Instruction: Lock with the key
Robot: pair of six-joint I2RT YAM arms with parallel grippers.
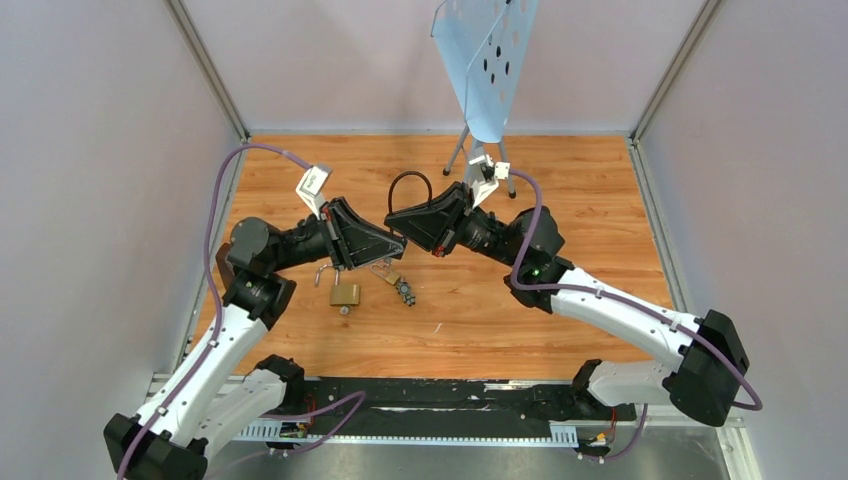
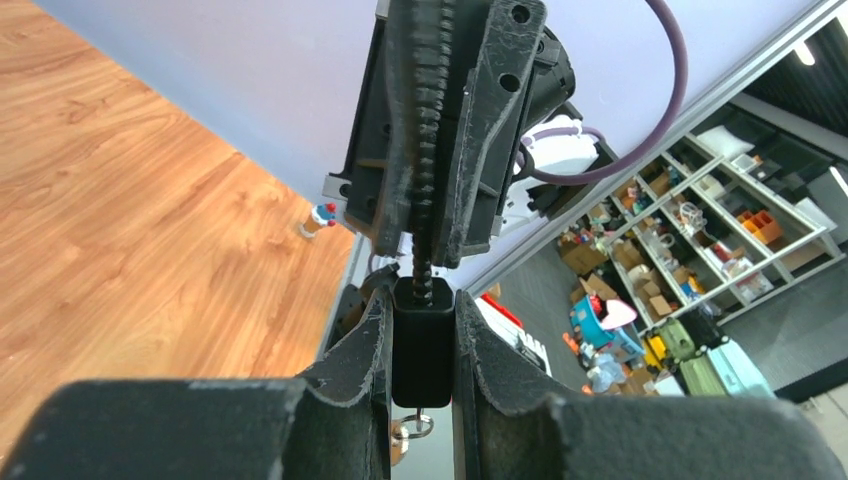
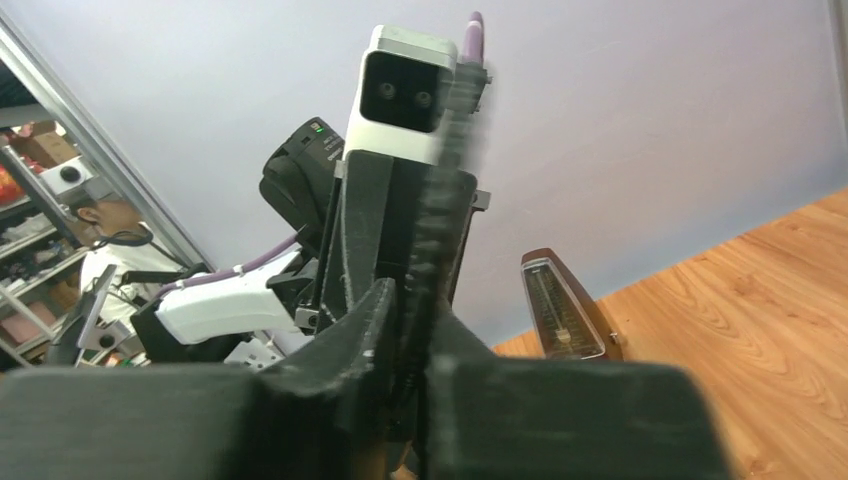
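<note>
In the top view my left gripper (image 1: pixel 398 248) and right gripper (image 1: pixel 390 222) meet at the centre, a dark cord loop (image 1: pixel 409 174) rising there. In the left wrist view my left gripper has a black block (image 2: pixel 423 350) between its fingers, a small metal ring (image 2: pixel 417 425) below. The right gripper appears shut, blurred in its own view. A brass padlock (image 1: pixel 345 295) with its shackle up lies on the board, with another brass lock (image 1: pixel 385 273) and attached metal piece beside it.
The wooden board (image 1: pixel 550 330) is clear at the front middle, with a small object standing near its front right corner. A pale blue perforated stand (image 1: pixel 485 70) is at the back. Walls (image 1: pixel 120 200) enclose the sides.
</note>
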